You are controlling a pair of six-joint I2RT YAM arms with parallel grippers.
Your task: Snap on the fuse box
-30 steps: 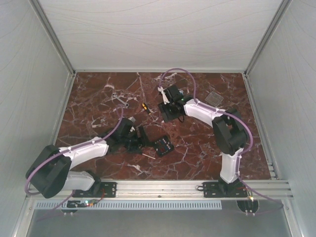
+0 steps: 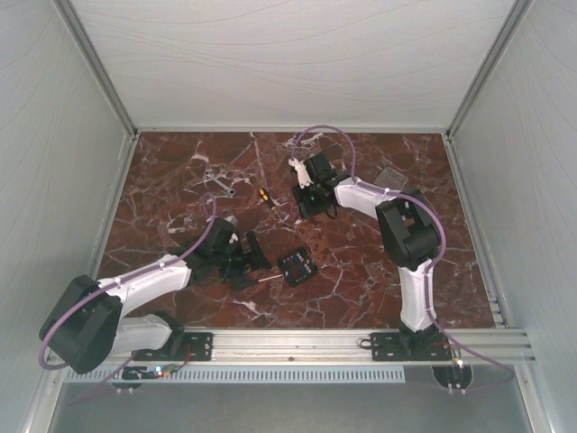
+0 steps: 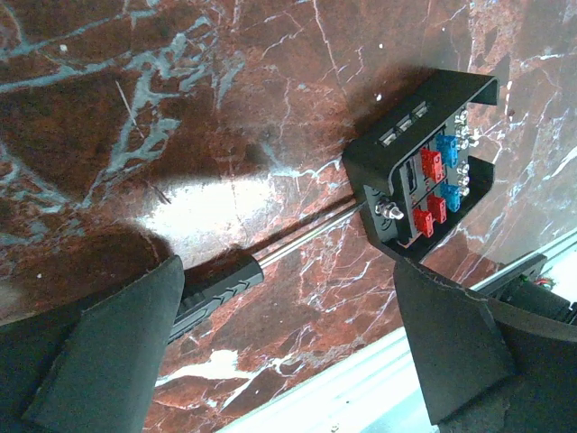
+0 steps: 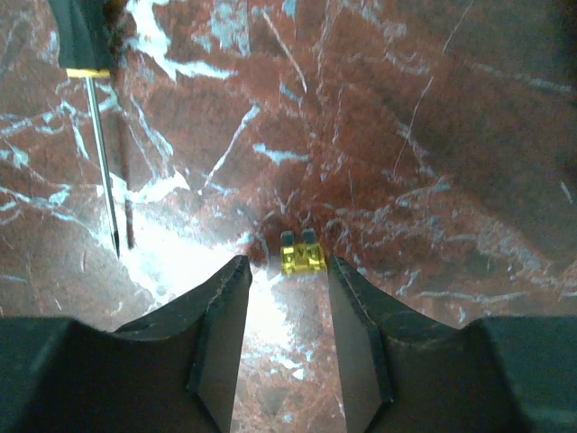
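Note:
The black fuse box (image 3: 401, 131) lies on the marble table at the centre front, red and blue fuses in it. My left gripper hangs open over a black-handled screwdriver (image 3: 216, 289), whose shaft reaches toward the box's end. My right gripper is at the back centre, fingers part open, just behind a small yellow fuse (image 4: 303, 258) in the wrist view; whether it is between them or beneath is unclear.
A yellow-and-black screwdriver (image 4: 86, 41) lies left of the right gripper. Wrenches (image 2: 221, 183) lie at the back left, and a clear tray (image 2: 390, 178) at the back right.
Over the last second the left arm moved slightly left and toward the front, away from the fuse box. The right arm shifted slightly, its elbow moving left.

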